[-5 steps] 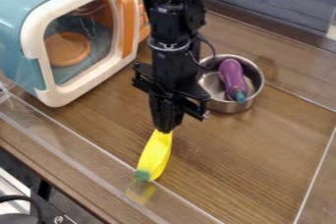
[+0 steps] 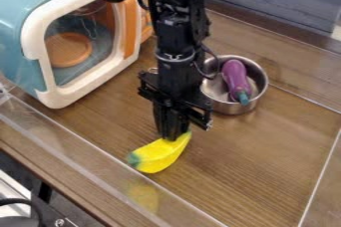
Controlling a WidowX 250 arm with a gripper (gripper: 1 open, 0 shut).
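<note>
My black gripper (image 2: 174,129) points down at the middle of the wooden table, its fingertips at the upper end of a yellow banana-like object (image 2: 159,153) with a green tip at the lower left. The fingers overlap that end, and I cannot tell whether they are closed on it.
A steel bowl (image 2: 254,76) holding a purple eggplant (image 2: 234,77) stands behind to the right. A teal, white and orange toy oven (image 2: 40,17) with an orange plate inside fills the upper left. The table (image 2: 260,171) is bare at the lower right.
The yellow object has turned, its green end shifting up and to the left. My gripper has shifted slightly right and its fingertips sit at the object's upper end.
</note>
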